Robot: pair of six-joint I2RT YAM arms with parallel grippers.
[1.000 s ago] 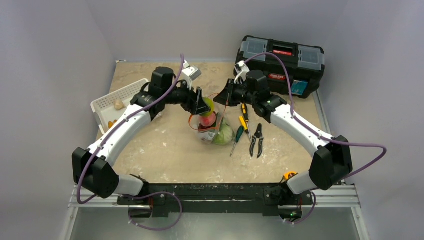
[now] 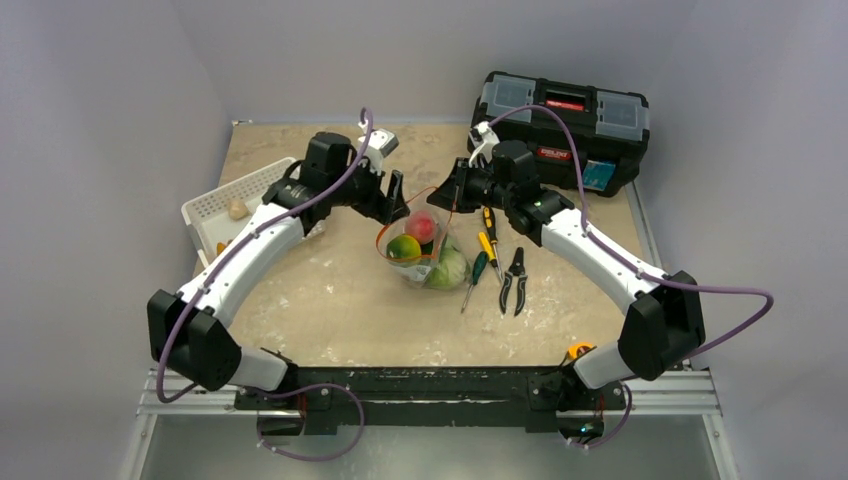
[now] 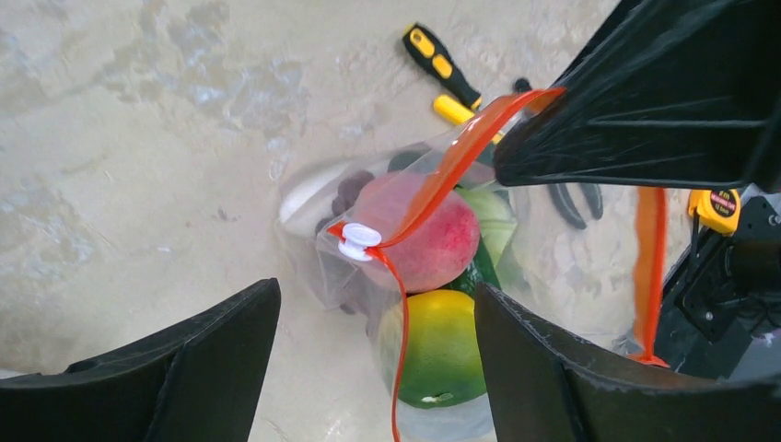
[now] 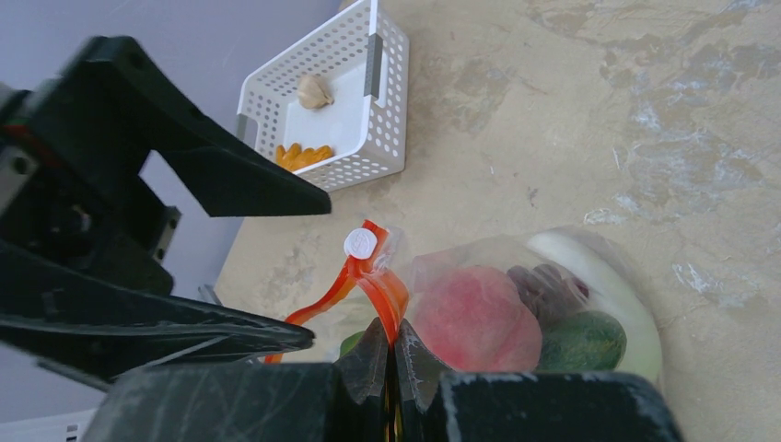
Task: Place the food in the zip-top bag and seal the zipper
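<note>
The clear zip bag (image 2: 410,276) stands on the table with its orange-edged mouth wide. Inside lie a peach (image 3: 428,230), a green-yellow mango (image 3: 440,345), a pale green vegetable (image 2: 447,268) and dark grapes (image 4: 551,293). A white slider (image 3: 359,239) sits on the orange zipper. My left gripper (image 2: 400,198) hangs above the bag's left rim, open and empty. Pinched on the bag's orange rim (image 4: 385,299), my right gripper is shut. The white basket (image 4: 382,138) at the left holds a garlic-like bulb (image 4: 314,91) and orange-yellow pieces (image 4: 302,157).
Screwdrivers (image 2: 477,272) and pruning shears (image 2: 513,283) lie right of the bag. A black toolbox (image 2: 560,130) fills the back right. A yellow tape measure (image 2: 580,350) is at the front right. The front-left table is clear.
The mango was at my left gripper; it now lies in the bag. The left gripper has let go and moved slightly up and left. The right arm has stayed still.
</note>
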